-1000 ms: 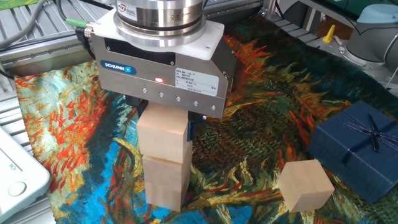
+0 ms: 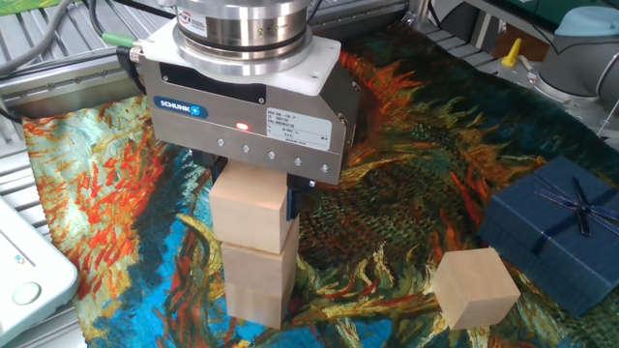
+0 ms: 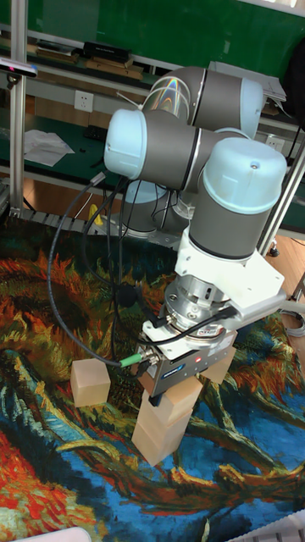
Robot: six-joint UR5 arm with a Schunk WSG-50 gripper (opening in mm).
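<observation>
A light wooden block (image 2: 250, 208) sits between the fingers of my gripper (image 2: 253, 184), which is shut on it in exterior view 2. Directly under it stand a middle block (image 2: 256, 267) and a bottom block (image 2: 255, 304), one upon the other. The held block is slightly offset to the left of the middle one; whether the two touch, I cannot tell. Exterior view 3 shows my gripper from its cable end, above the column of blocks (image 3: 161, 439). A separate wooden block (image 2: 476, 289) rests on the patterned cloth to the right.
A dark blue ribboned box (image 2: 551, 227) lies at the right. Another loose block (image 3: 91, 382) is left of the column in exterior view 3. A white device (image 2: 29, 266) borders the cloth at left. Patterned cloth (image 2: 387, 232) lies between column and box, with the separate block on it.
My gripper and the top block have shifted slightly left in exterior view 2. The lower blocks, the separate block and the box have stayed put.
</observation>
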